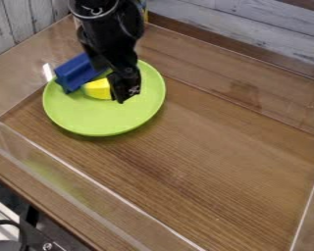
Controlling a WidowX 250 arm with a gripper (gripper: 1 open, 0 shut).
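Note:
A round green plate [101,120] lies on the wooden table at the left. On it are a blue block [71,75], lying along the plate's back-left part, and a yellow object [98,89], partly hidden by the gripper. My black gripper [117,88] hangs over the plate from the top of the view, its lower end beside the yellow object. Whether its fingers are open or shut, or hold anything, I cannot tell.
The wooden table [212,167] is clear across the right and the front. A pale wooden wall runs along the back. Raised edges border the table, and a black cable curls at the bottom left.

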